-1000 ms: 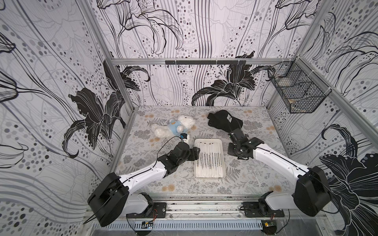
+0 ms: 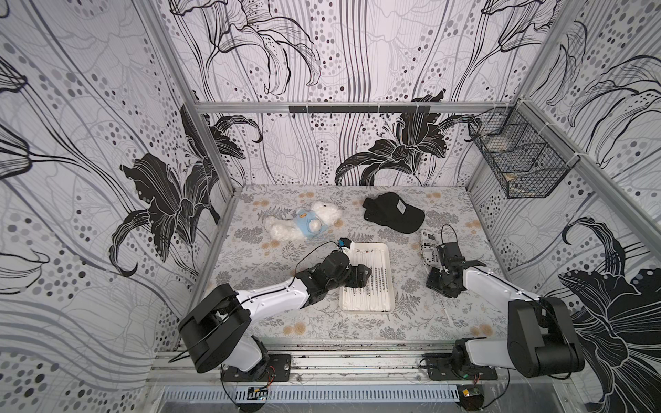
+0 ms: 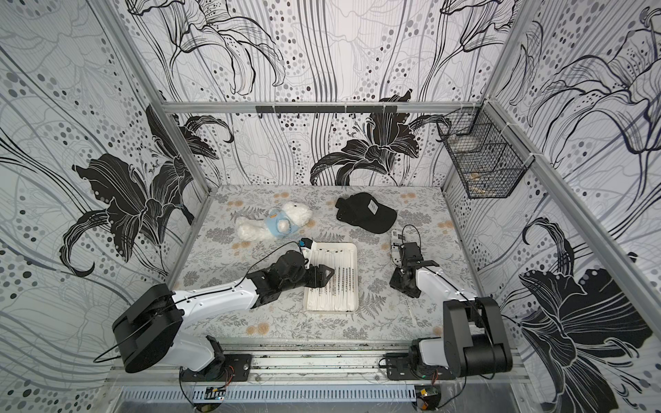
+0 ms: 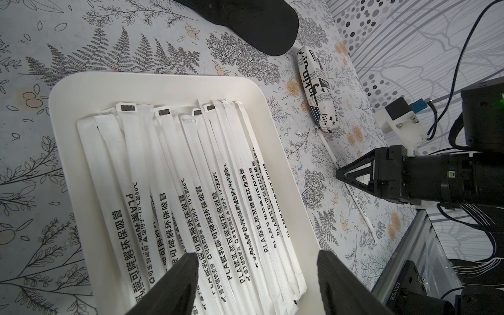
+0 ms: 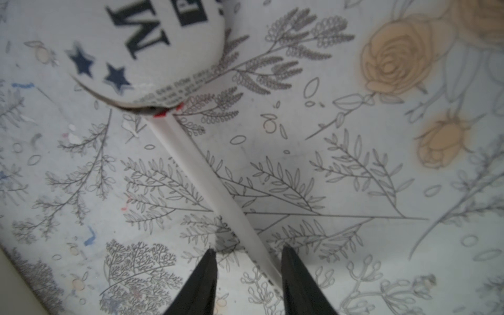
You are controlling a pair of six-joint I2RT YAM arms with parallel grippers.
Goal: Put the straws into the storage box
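Observation:
The white storage box [image 4: 67,152] holds several paper-wrapped straws [image 4: 173,173] lying side by side lengthwise. My left gripper stands open above the box, nothing between its fingers. On the table to the right of the box, one loose white straw [image 5: 210,183] lies with its far end against a printed packet. My right gripper is open just over this straw, its fingers parted to either side of it. The straw passes close to the right-hand finger [image 5: 302,288]; whether they touch cannot be told.
The white printed packet [image 4: 315,89] lies at the far end of the loose straw. Toward the back are a black cap [image 2: 394,212] and a white plush toy [image 2: 306,221]. A wire basket [image 2: 526,158] hangs on the right wall. Table left of the box is clear.
My right gripper has moved right and toward the front, from near the cap to over the loose straw. My left gripper has moved right, from the box's left edge to above it.

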